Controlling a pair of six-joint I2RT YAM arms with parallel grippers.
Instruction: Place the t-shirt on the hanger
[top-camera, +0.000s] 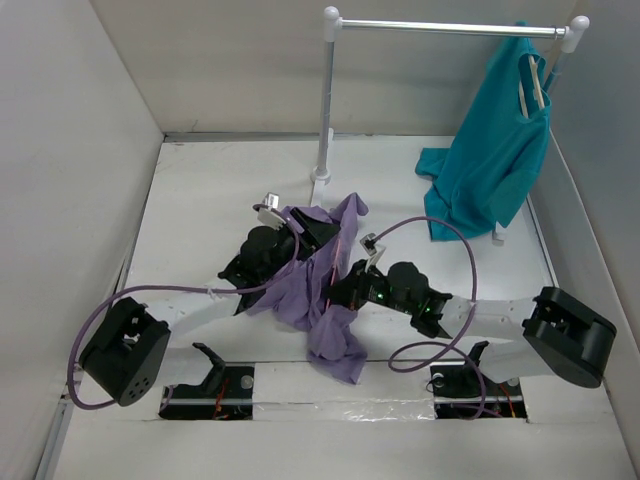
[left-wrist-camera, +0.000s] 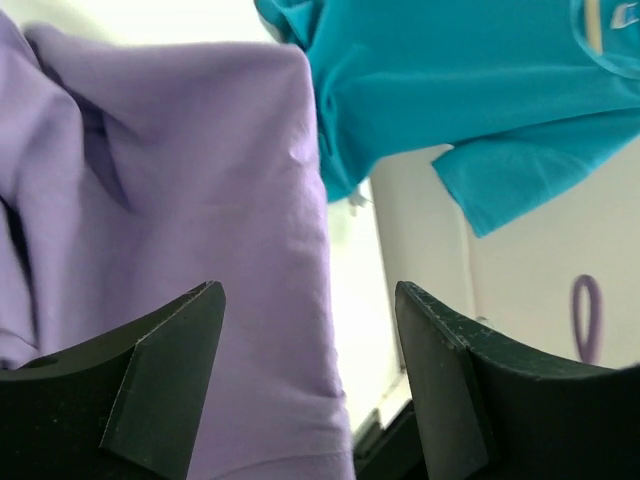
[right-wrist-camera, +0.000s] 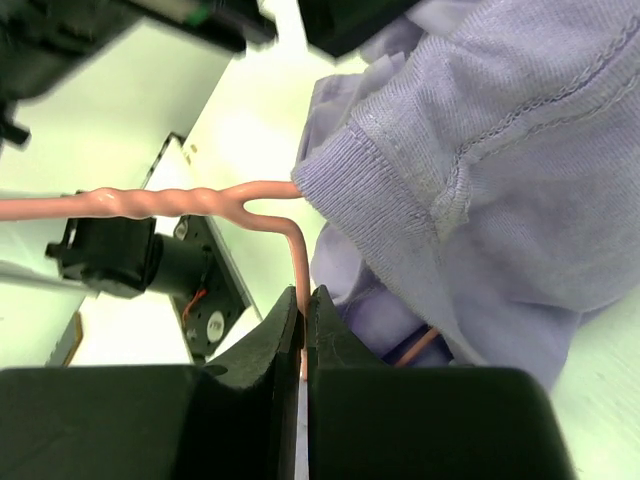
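The lilac t shirt (top-camera: 335, 340) lies bunched in the middle of the white surface. My left gripper is open over its cloth, with nothing clearly held between the fingers. My right gripper is shut on a pink hanger (right-wrist-camera: 150, 202), low over the shirt; the hanger reaches into the folds at a ribbed edge, and a further piece of it shows among the cloth in the right wrist view. In the top view the left gripper (top-camera: 318, 228) is at the shirt's upper part, the right (top-camera: 340, 292) below it.
A white rail (top-camera: 450, 28) stands behind on posts. A teal shirt (top-camera: 480, 160) hangs at its right end and drapes onto the surface. Walls bound both sides. The surface left of the shirt is clear.
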